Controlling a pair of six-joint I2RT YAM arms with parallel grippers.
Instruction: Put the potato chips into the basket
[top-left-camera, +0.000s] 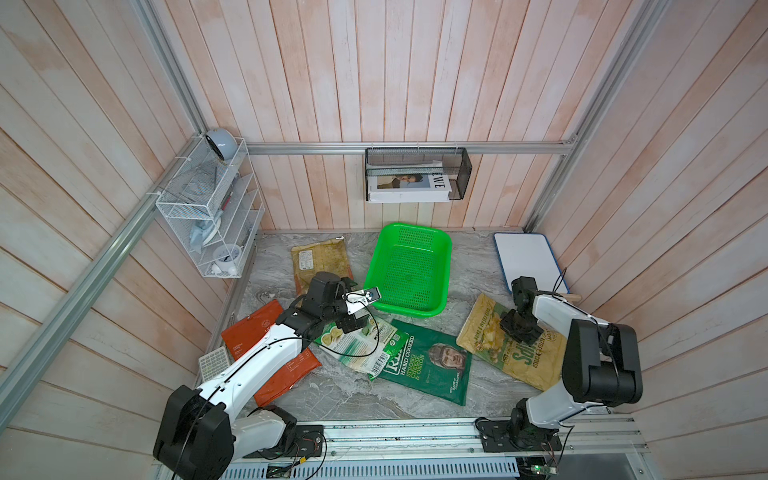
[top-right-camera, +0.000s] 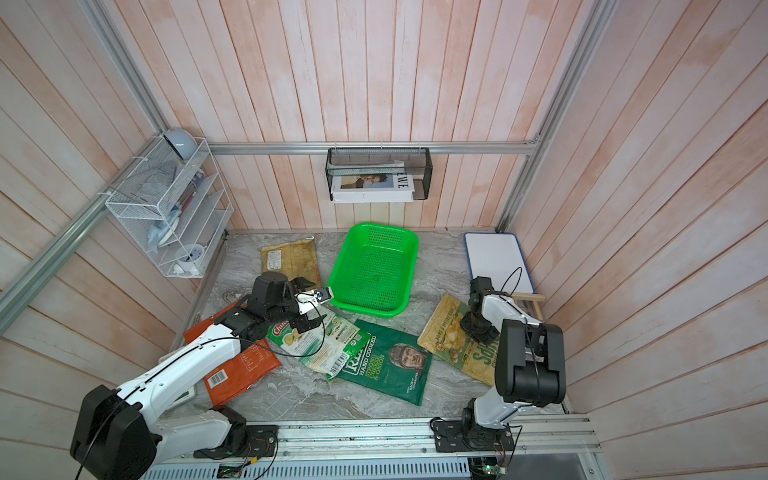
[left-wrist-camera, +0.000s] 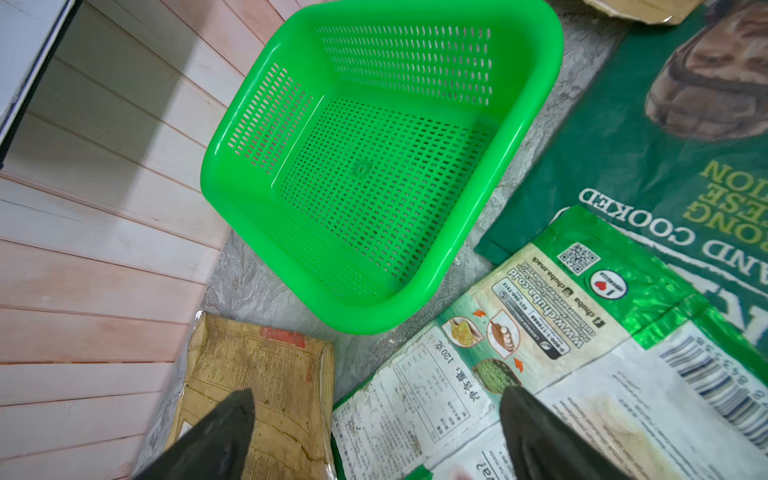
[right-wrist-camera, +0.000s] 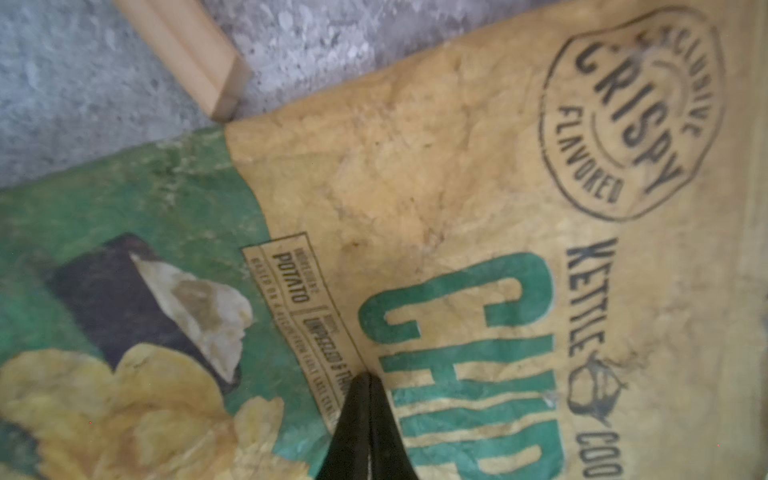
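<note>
The potato chip bag, yellow and green with "KETTLE" and "CHIP" lettering, lies flat at the right of the table. Over its middle is my right gripper, fingertips together with nothing visible between them; whether they touch the bag I cannot tell. The green basket stands at the back centre, empty. My left gripper hangs over the white and green snack bag, its fingers wide apart and nothing between. In the top left view the arms cover parts of both bags.
Beside the white bag lies a dark green bag. A red bag is at the left, and a small brown bag is left of the basket. A whiteboard lies at the back right. Bare tabletop shows between basket and whiteboard.
</note>
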